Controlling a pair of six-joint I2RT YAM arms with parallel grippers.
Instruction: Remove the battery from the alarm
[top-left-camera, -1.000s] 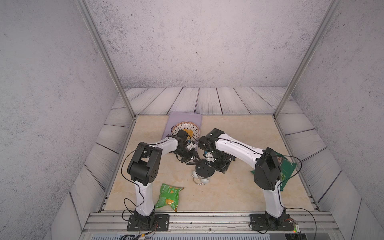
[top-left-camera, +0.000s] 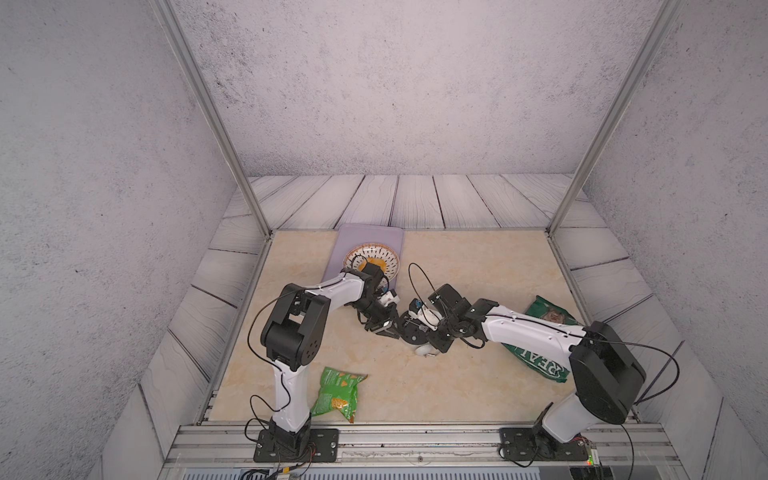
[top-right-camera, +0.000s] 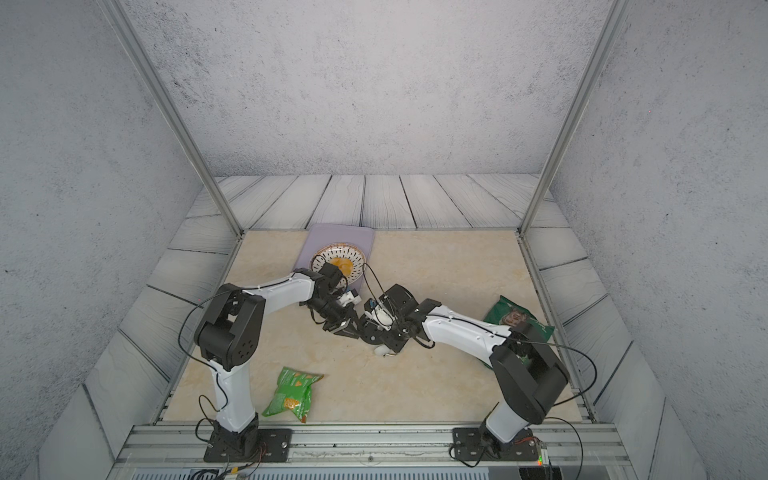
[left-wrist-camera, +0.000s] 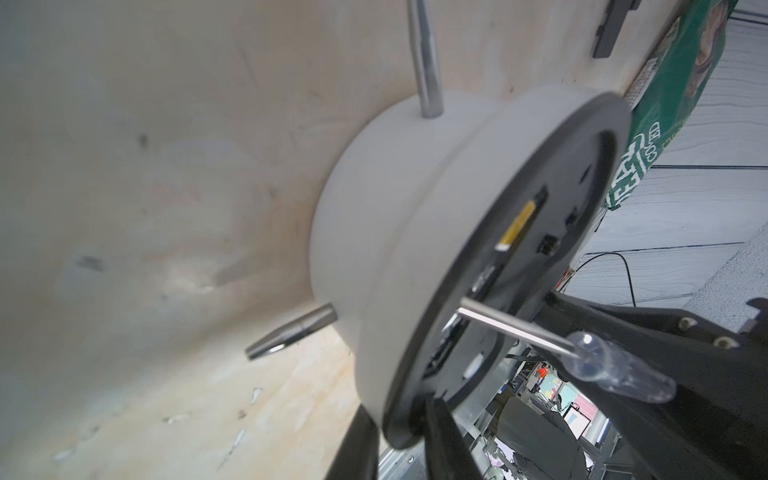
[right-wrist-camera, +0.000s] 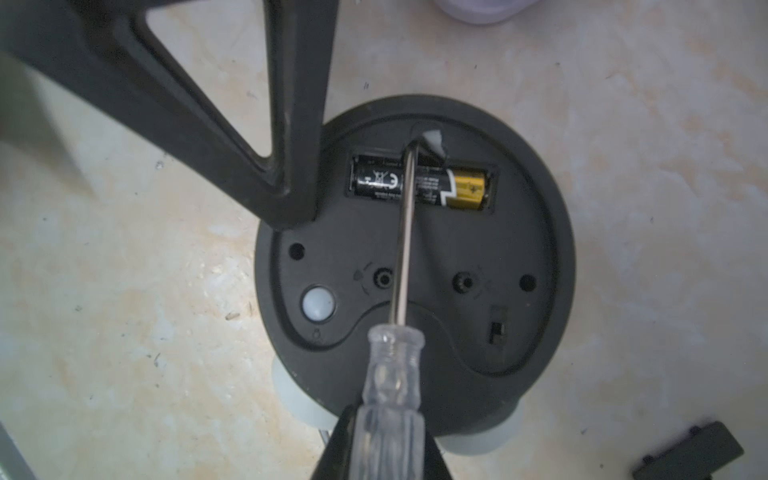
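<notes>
The round alarm clock lies face down, its dark back toward the right wrist camera; its pale body (left-wrist-camera: 384, 208) shows in the left wrist view. A black-and-gold battery (right-wrist-camera: 468, 189) sits in the uncovered slot. My right gripper is shut on a clear-handled screwdriver (right-wrist-camera: 388, 400), whose metal tip is at the slot's upper edge, crossing over the battery. My left gripper is shut on the clock's rim; a black finger (right-wrist-camera: 300, 136) of it covers the upper-left edge. Whether the tip touches the battery cannot be told.
A small black cover (right-wrist-camera: 692, 452) lies apart on the table. Behind the left arm is a patterned bowl (top-left-camera: 382, 252) on a lavender board (top-left-camera: 344, 248). A green snack bag (top-left-camera: 339, 392) lies in front, a dark green bag (top-left-camera: 552, 310) at right.
The right arm's elbow has swung right and its gripper has turned over the clock. The clock has rotated, its bells shifting rightward. The left arm has shifted only slightly.
</notes>
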